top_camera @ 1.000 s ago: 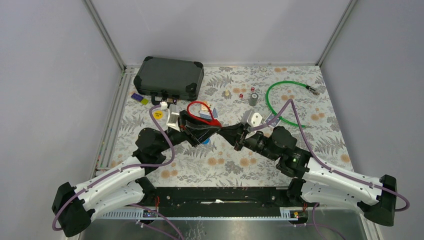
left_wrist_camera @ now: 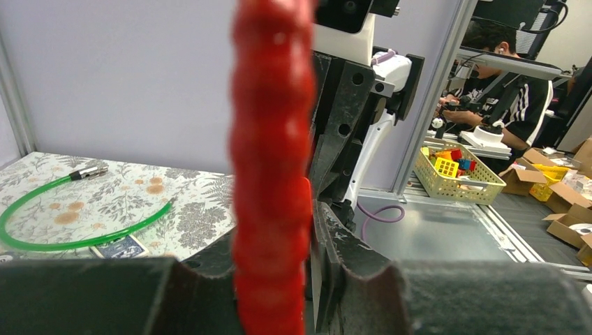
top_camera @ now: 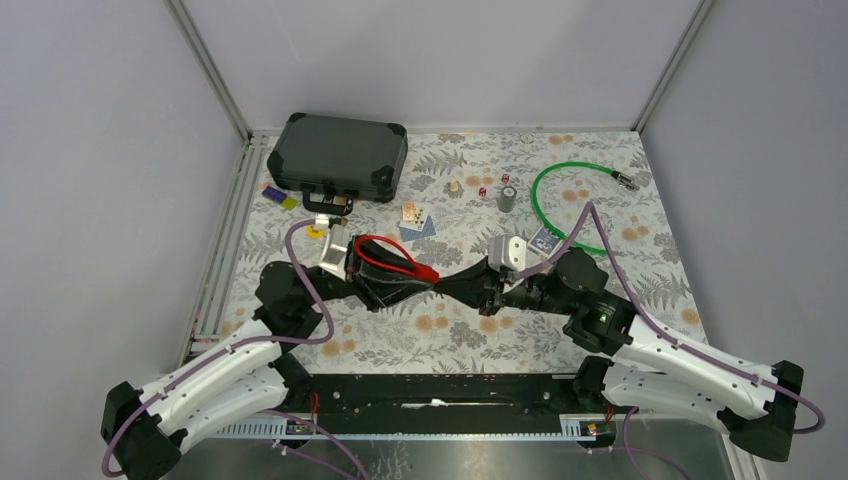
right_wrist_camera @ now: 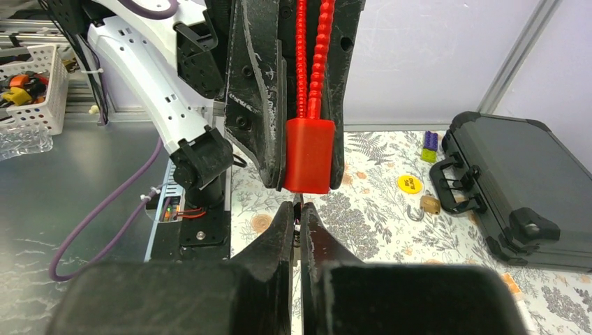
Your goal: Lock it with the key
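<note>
A red lock body (right_wrist_camera: 309,157) with a red beaded cable (top_camera: 385,242) is clamped in my left gripper. The cable loops up over that gripper and crosses the left wrist view, blurred and close. Facing it from the other side, my right gripper is shut, its fingertips just below the lock body. A thin metal key (right_wrist_camera: 298,199) shows between those fingertips and the lock's underside. How deep the key sits in the lock is hidden. From the top view, both grippers meet tip to tip above the table.
A dark case (top_camera: 340,155) stands at the back left, a small brass padlock (right_wrist_camera: 429,204) near its handle. Toward the right lies a green hose (top_camera: 541,205); a small can (top_camera: 507,199) stands mid-table. The front of the patterned table (top_camera: 470,350) is clear.
Both grippers have shifted together toward the front of the table and slightly up. The right gripper has swung more level. The red lock stays in the left one.
</note>
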